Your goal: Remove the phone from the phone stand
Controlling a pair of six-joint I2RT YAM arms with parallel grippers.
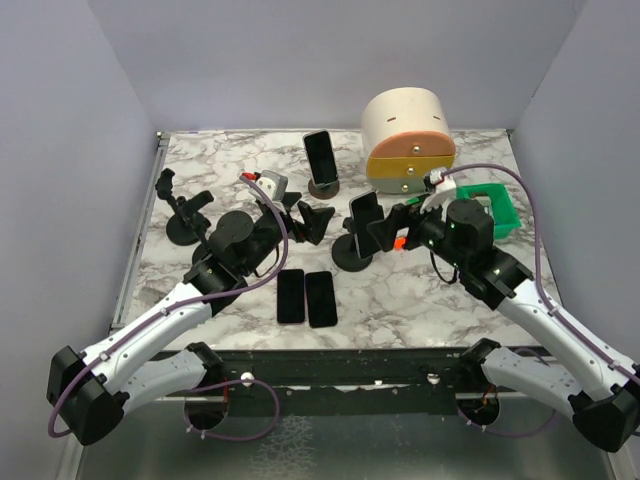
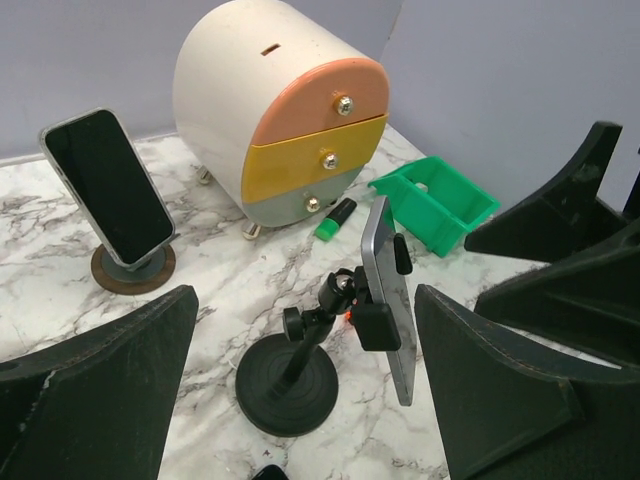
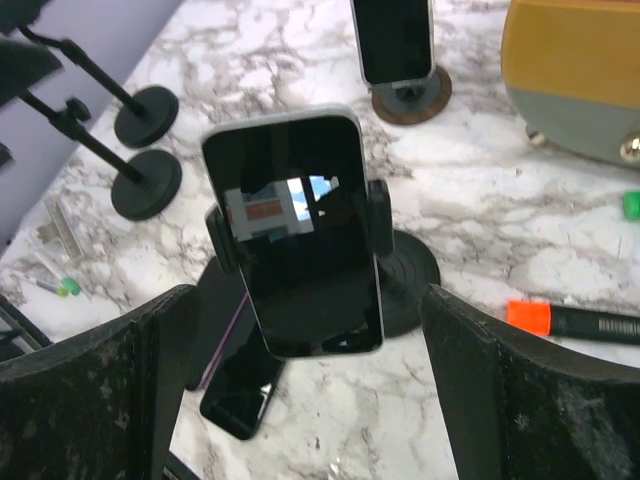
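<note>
A phone (image 1: 366,223) sits upright in its black stand (image 1: 350,258) at the middle of the table; in the right wrist view its screen (image 3: 295,250) faces me, held between two side clamps. My right gripper (image 1: 398,228) is open just right of it, with the phone beyond its fingertips. My left gripper (image 1: 310,213) is open to the left of the stand; its wrist view shows the phone (image 2: 397,320) edge-on beyond the fingers. A second phone (image 1: 319,157) stands in another stand at the back.
A drawer cylinder (image 1: 405,135) stands at the back right, beside a green bin (image 1: 510,215). Two dark phones (image 1: 321,299) lie flat at the front middle. Several black stands (image 1: 180,230) are on the left. The front right is clear.
</note>
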